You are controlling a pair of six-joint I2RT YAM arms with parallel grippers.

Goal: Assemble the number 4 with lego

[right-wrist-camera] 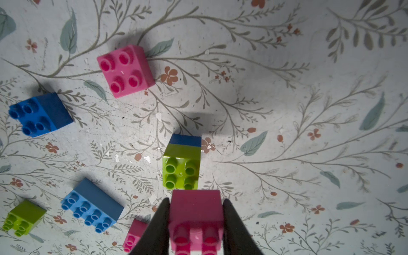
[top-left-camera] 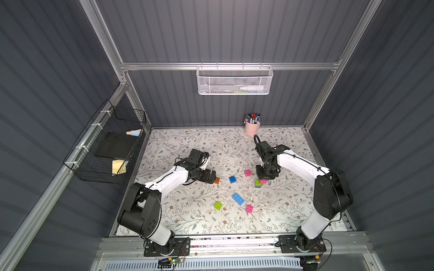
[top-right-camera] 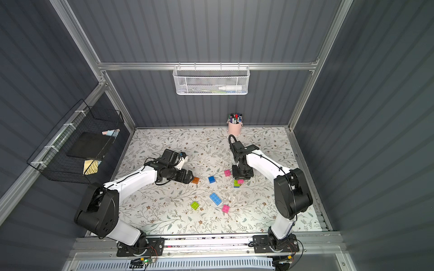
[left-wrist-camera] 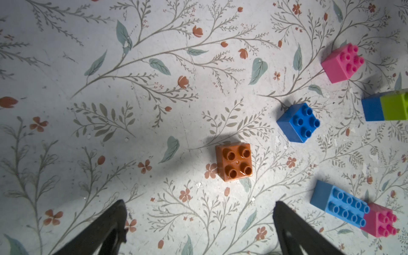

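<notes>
My right gripper is shut on a pink brick (right-wrist-camera: 195,204), held above and just beside a green brick (right-wrist-camera: 182,161) stacked on a blue one (right-wrist-camera: 185,139). My left gripper hangs open near an orange brick (left-wrist-camera: 233,163), nothing between its fingers. A small blue brick (left-wrist-camera: 297,121) and a pink brick (right-wrist-camera: 125,70) lie toward the middle. In front are a long blue brick (right-wrist-camera: 91,204), a lone green brick (right-wrist-camera: 23,216) and another pink brick (right-wrist-camera: 136,233).
A pink pen cup (top-left-camera: 251,127) stands at the back. A black wire basket (top-left-camera: 108,149) hangs on the left wall and a white mesh basket (top-left-camera: 234,81) on the back rail. The table's back half is mostly clear.
</notes>
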